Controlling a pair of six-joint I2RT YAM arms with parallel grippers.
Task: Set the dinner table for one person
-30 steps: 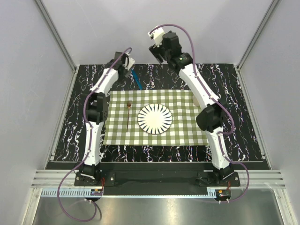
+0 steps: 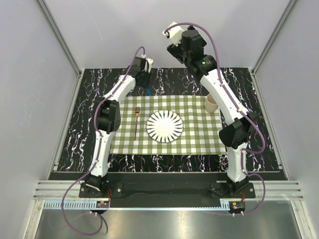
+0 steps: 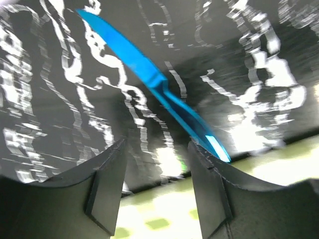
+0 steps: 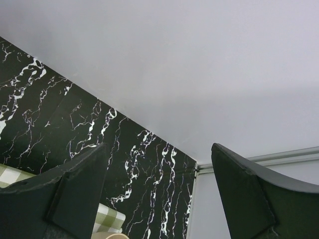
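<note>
A blue knife (image 3: 134, 62) lies slantwise on the black marbled table behind the mat; in the top view only the knife's near end (image 2: 148, 91) shows past the left arm. Over it hovers my left gripper, its fingers apart and nothing held, with the knife's near end beside the right fingertip. A white plate with dark rays (image 2: 165, 130) rests mid-mat, and a fork (image 2: 136, 124) lies to its left. A beige cup (image 2: 211, 104) stands at the mat's upper right corner. My right gripper is open and empty, raised at the back.
The green checked mat (image 2: 199, 139) is bare to the right of the plate. Black table (image 2: 244, 89) is free along the back right. The right arm reaches over the right side, close by the cup. Pale walls (image 2: 129, 35) enclose the table.
From left of the knife, my left gripper has moved right until over it, and its arm now covers most of the knife. The right arm has shifted right, rising as it went.
</note>
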